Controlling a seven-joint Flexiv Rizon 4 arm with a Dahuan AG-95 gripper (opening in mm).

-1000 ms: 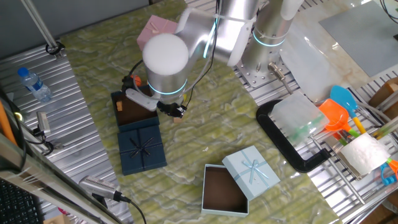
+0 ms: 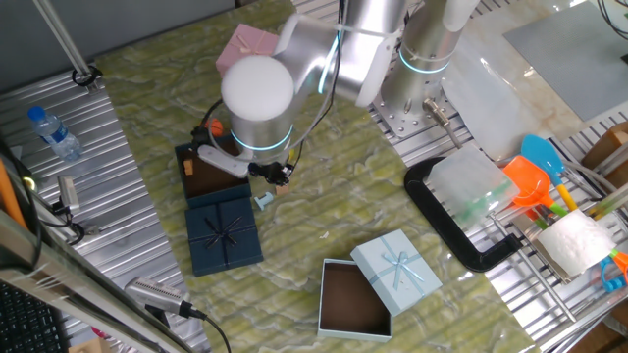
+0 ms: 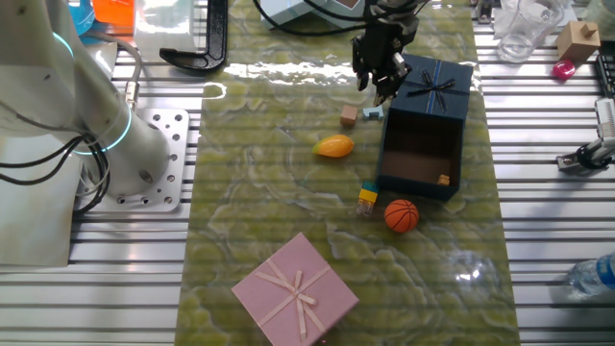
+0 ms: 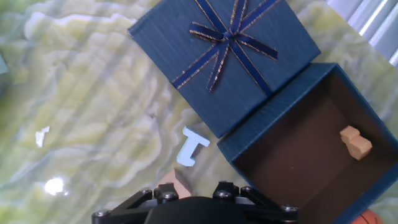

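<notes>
A pale blue T-shaped piece [image 4: 191, 147] lies on the green marbled mat, just outside the dark blue box [image 3: 420, 149]. My gripper [image 3: 373, 88] hangs beside the box's lid, its fingers apart and nothing visible between them. At the bottom of the wrist view its dark knuckles stand apart; the tips are hidden. A small tan block [image 4: 175, 182] lies near the T piece, partly behind the gripper. Inside the open box sits a small orange-brown wooden piece [image 4: 356, 144]. The box's bow-tied lid [image 4: 227, 53] rests next to it.
On the mat are an orange-yellow fruit-like toy [image 3: 334, 146], a stacked-colour block [image 3: 367, 198], a small basketball [image 3: 401, 216] and a pink gift box [image 3: 295, 291]. An open light blue box [image 2: 354, 301] has its lid [image 2: 397, 272] leaning at its side. Bare mat lies between.
The T piece now shows on the mat below the gripper, where bare mat showed one second ago. The arm has shifted only slightly; the boxes have not moved.
</notes>
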